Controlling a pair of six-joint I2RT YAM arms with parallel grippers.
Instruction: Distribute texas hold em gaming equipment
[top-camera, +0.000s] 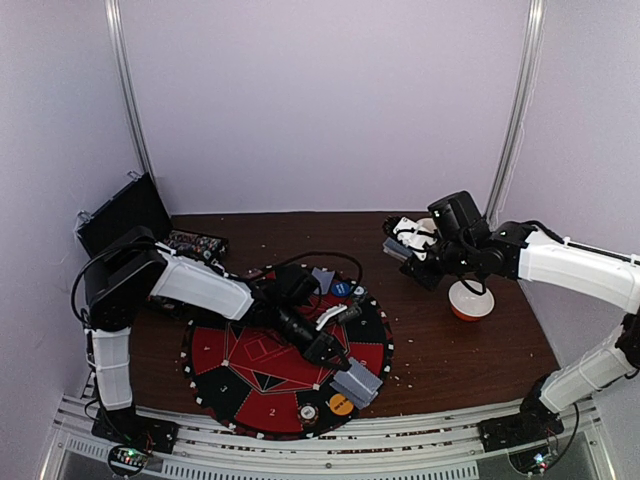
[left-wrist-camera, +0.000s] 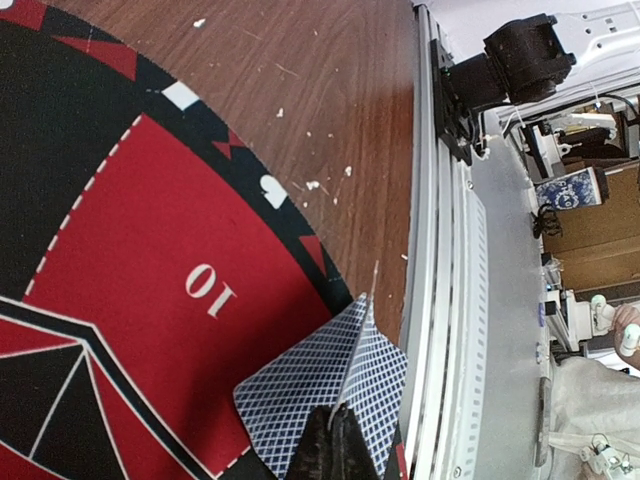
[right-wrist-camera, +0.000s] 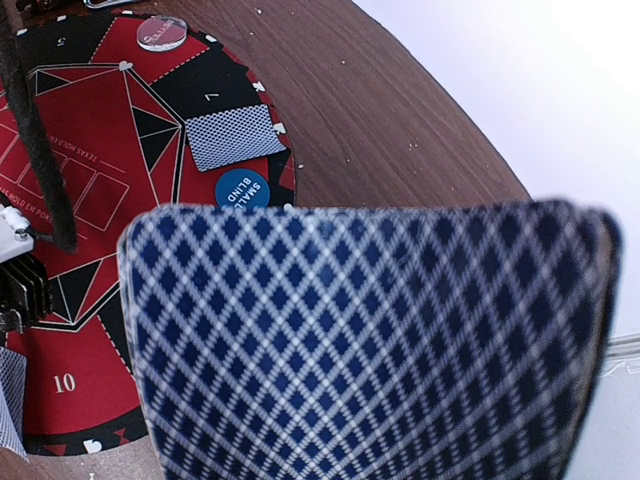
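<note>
My left gripper is shut on blue-checked playing cards (left-wrist-camera: 300, 385), with one thin edge rising from between the fingertips. These cards hang over the front-right part of the round red-and-black poker mat (top-camera: 270, 385), beside the spot numbered 10; whether they touch it I cannot tell. Off the mat to the right and raised, my right gripper (top-camera: 405, 250) is shut on a blue-checked card deck (right-wrist-camera: 370, 340). That deck fills the lower right wrist view and hides the fingers. Another card or cards (right-wrist-camera: 235, 138) lie face down on the spot numbered 7.
A blue small blind disc (right-wrist-camera: 242, 188) and a clear disc (right-wrist-camera: 162, 33) lie on the mat. Near its front edge are an orange disc (top-camera: 340, 404) and a pale round disc (top-camera: 308, 412). A white bowl (top-camera: 470, 298) stands right; an open black case (top-camera: 128, 215) stands back left.
</note>
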